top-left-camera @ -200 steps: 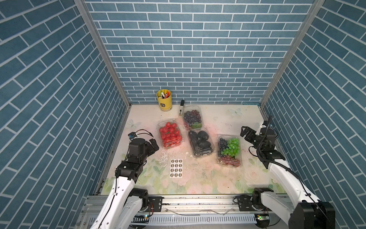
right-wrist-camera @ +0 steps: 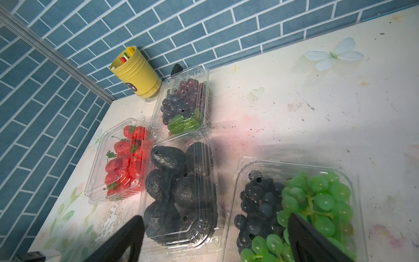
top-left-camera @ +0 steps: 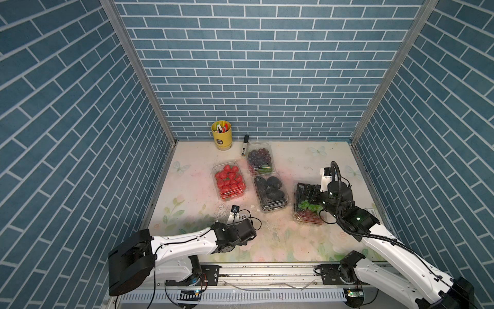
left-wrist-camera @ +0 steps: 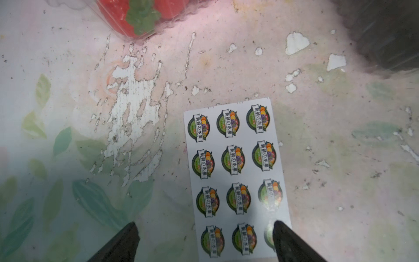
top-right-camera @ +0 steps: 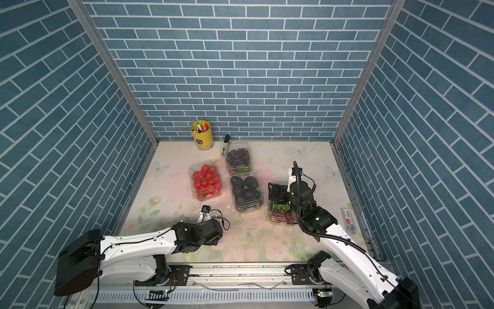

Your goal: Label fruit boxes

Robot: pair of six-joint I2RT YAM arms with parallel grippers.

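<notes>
In the left wrist view a white sheet of round fruit stickers (left-wrist-camera: pixel 235 174) lies flat on the table. My left gripper is open over the lower end of that sheet, nothing held. A clear box of mixed green and dark grapes (right-wrist-camera: pixel 301 200) fills the lower right of the right wrist view, with my right gripper open above its left part. Left of it stand a box of dark fruit (right-wrist-camera: pixel 181 192), a box of strawberries (right-wrist-camera: pixel 124 161) and, farther back, a box of dark grapes (right-wrist-camera: pixel 183 102). From the top left view, the left arm hides the sheet.
A yellow pen cup (top-left-camera: pixel 221 136) stands at the back wall, with a black marker (top-left-camera: pixel 245 145) to its right. At the right edge lies a small clear case (top-right-camera: pixel 347 220). Free table surrounds the back right and the front.
My left arm has swung right from beside the strawberry box to over the sticker sheet. My right arm has moved left, over the mixed grape box. The boxes have stayed put.
</notes>
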